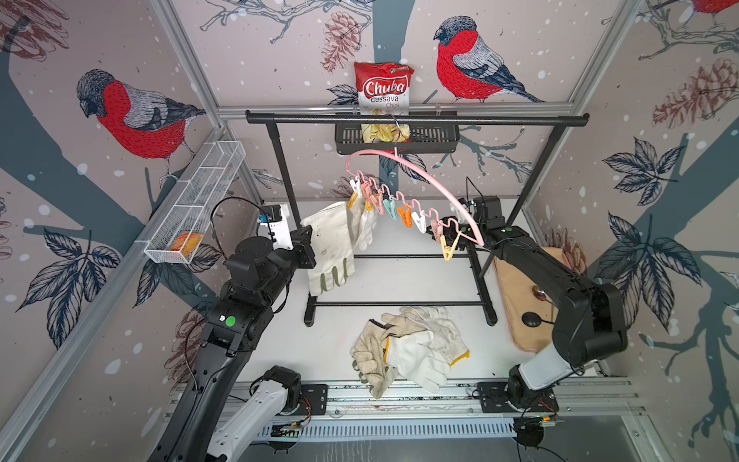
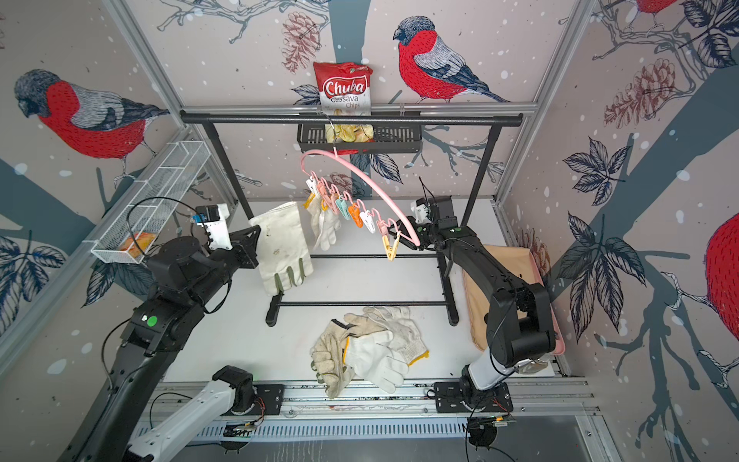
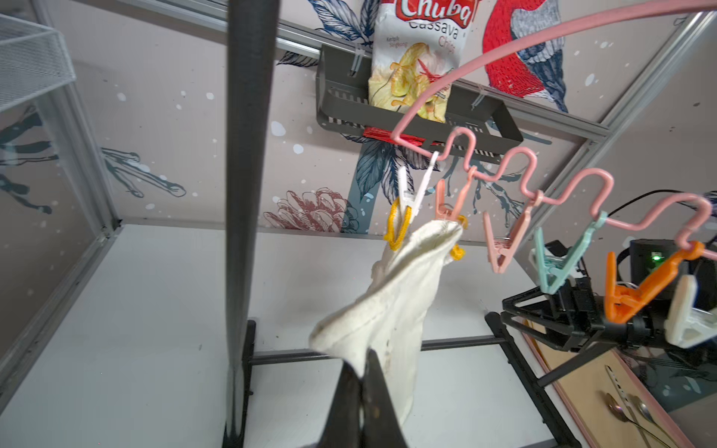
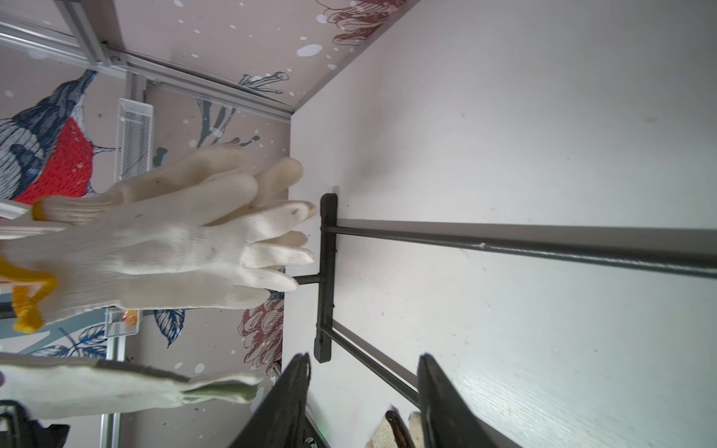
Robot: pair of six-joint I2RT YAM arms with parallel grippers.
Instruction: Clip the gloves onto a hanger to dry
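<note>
A pink hanger [image 1: 450,196] with coloured clips hangs from the black rack. White gloves with yellow cuff edges [image 4: 179,239] dangle from clips at its left end. My left gripper is shut on a corner of another whitish glove [image 1: 331,238], which droops with its green-marked part down, left of the clipped ones. Behind the hanger's right end, my right gripper stands open with nothing between its fingers; the hanger and clips partly cover it in the top views. The yellow clip [image 1: 450,246] at that end is empty.
More gloves [image 1: 412,346] lie heaped on the table in front of the rack. A tan tray [image 1: 523,308] with spoons sits at the right. The rack's bar [image 1: 423,120] runs overhead, and the table beneath the hanger is bare.
</note>
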